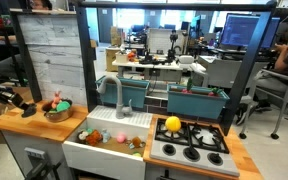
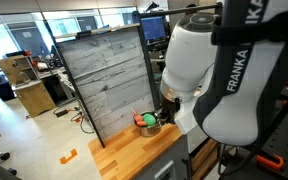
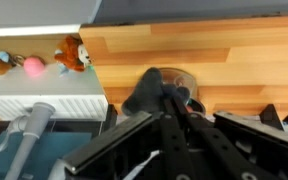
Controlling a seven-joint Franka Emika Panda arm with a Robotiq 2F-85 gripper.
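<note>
In the wrist view my gripper is shut on a dark grey, cloth-like thing (image 3: 142, 92), which hides much of the fingertips. Part of a round, shiny rim (image 3: 189, 76) shows behind it; I cannot tell what that belongs to. From exterior view 1, the gripper (image 1: 26, 110) is small at the left end of the wooden counter (image 1: 42, 128), left of a metal bowl (image 1: 58, 116) with colourful pieces in it. In exterior view 2 the white arm (image 2: 199, 65) covers the gripper, while the bowl's green piece (image 2: 149, 120) stays visible.
To the right of the counter's left section is a white sink (image 1: 99, 160) with several soft toys, below a grey faucet (image 1: 119, 95). A stove (image 1: 194, 147) with a yellow ball (image 1: 173, 123) stands farther right. A grey panel (image 1: 54, 55) rises behind the bowl.
</note>
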